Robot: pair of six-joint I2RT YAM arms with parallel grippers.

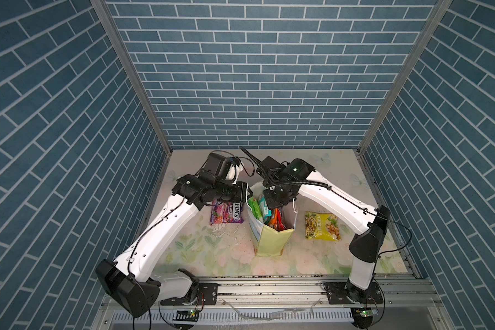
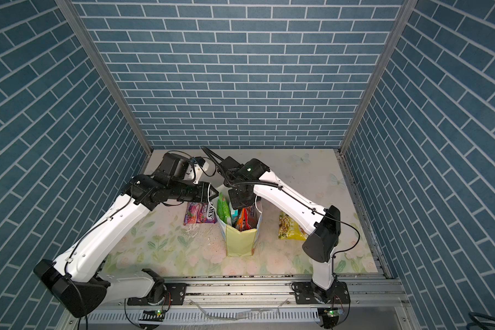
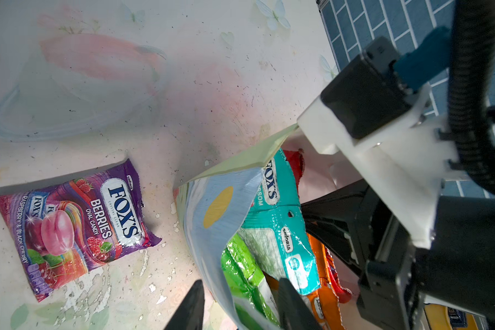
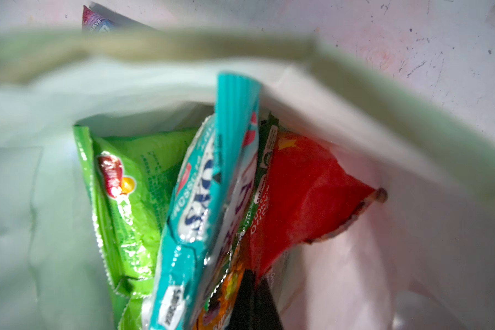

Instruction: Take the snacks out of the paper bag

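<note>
The paper bag (image 1: 272,242) stands upright with its mouth open, yellow in front and pale inside. Packed in it are a green packet (image 4: 137,203), a teal Fox's packet (image 4: 195,220) and a red-orange packet (image 4: 305,192). In the left wrist view my left gripper is open, the bag's left rim passing between its fingers. My right gripper reaches down into the bag, shut, its tips against the red-orange packet. No packet body shows between them; whether a thin edge is pinched, I cannot tell.
A purple Fox's berries packet (image 3: 82,225) lies flat to the left of the bag. On the right is a yellow packet (image 1: 322,226). Bare table surrounds these, while both arms crowd the space over the bag's mouth.
</note>
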